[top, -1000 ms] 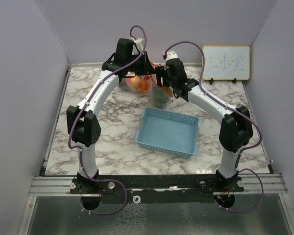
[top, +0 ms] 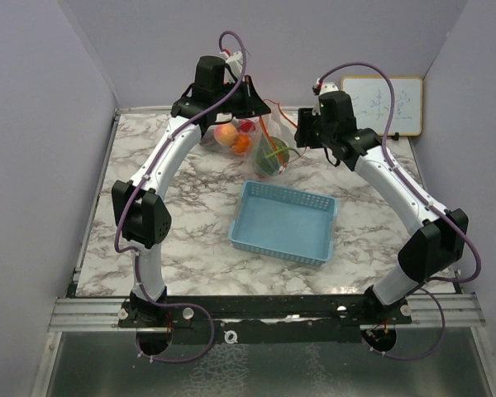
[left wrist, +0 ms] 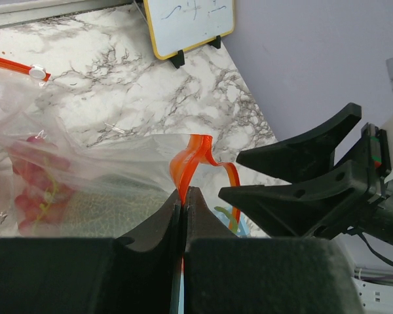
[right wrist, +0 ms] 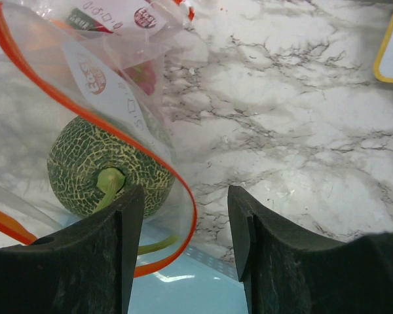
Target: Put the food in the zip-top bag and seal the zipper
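A clear zip top bag (top: 262,147) with an orange zipper rim stands on the table, its mouth spread apart. Inside lies a dark green netted melon (right wrist: 78,167) with a pale green stem. My left gripper is shut on the bag's orange rim, as the left wrist view shows. Just right of the mouth, my right gripper is open, fingers apart; the far edge of the orange rim passes between them in that view, though I cannot tell whether either finger touches it.
An empty blue basket (top: 283,222) stands in front of the bag. Behind and left, another clear bag holds peach-coloured fruit (top: 226,134) and an orange (top: 242,144); red grapes (left wrist: 39,186) show nearby. A small whiteboard (top: 384,106) stands at the back right. Table at right is clear.
My right gripper moved from beside the left one rightward to the bag's right side. The bag mouth is wider than a second ago. The left gripper shifted slightly, keeping the rim.
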